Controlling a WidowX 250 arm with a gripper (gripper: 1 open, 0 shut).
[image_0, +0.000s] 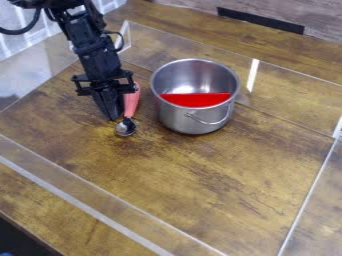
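Observation:
My black gripper (112, 102) is low over the wooden table, shut, at the left of the pot. Just beside and under its tips lies a pink object (131, 100), partly hidden by the gripper. A small dark, shiny round piece (126, 128) is below the tips; whether it is joined to the pink object is unclear. A large steel pot (195, 118) with a red band inside stands to the right, its handle toward the front.
The table (201, 190) is otherwise clear across the front and right. Pale seams or edges run along the left and right sides. The arm reaches in from the upper left.

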